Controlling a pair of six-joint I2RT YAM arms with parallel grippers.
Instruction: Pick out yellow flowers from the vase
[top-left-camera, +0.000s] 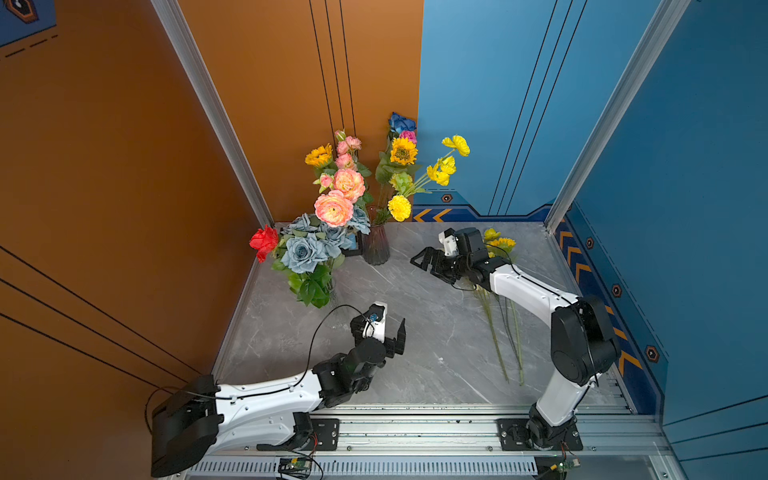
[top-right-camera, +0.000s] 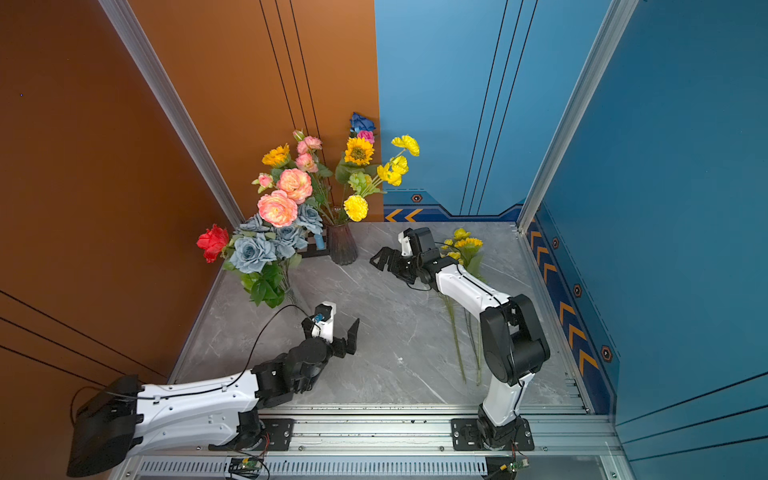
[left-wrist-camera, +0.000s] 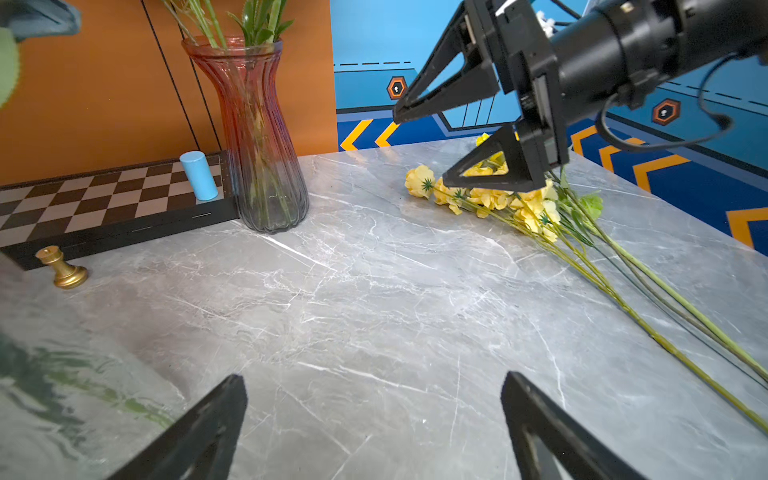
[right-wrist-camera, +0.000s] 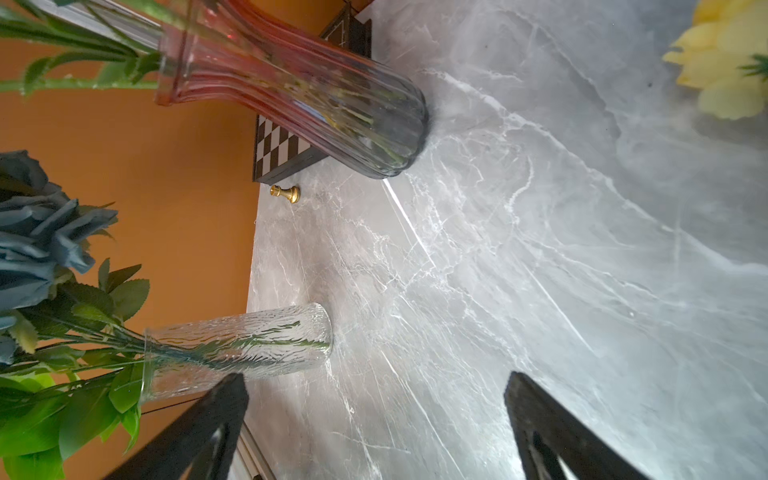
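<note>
The red-tinted glass vase (left-wrist-camera: 264, 136) stands at the back of the table. Yellow blooms (top-left-camera: 441, 170), a round yellow flower (top-left-camera: 400, 209) and a sunflower (top-left-camera: 404, 151) rise above it, leaning right. An orange-yellow flower (top-left-camera: 318, 155) shows at the left of the bouquets. On the right of the table lie cut-off yellow flowers (left-wrist-camera: 534, 209), long stems toward the front. My right gripper is open and empty, to the right of the red vase and apart from it. Over the front middle, my left gripper also stands open, nothing between its fingers.
A clear glass vase (right-wrist-camera: 240, 348) with blue-grey roses (top-left-camera: 304, 252) and a red flower (top-left-camera: 264, 241) stands front-left of the red one. Behind are a checkered board (left-wrist-camera: 104, 200), a light-blue cylinder (left-wrist-camera: 199, 176) and a gold chess piece (left-wrist-camera: 62, 268). The table's middle is clear.
</note>
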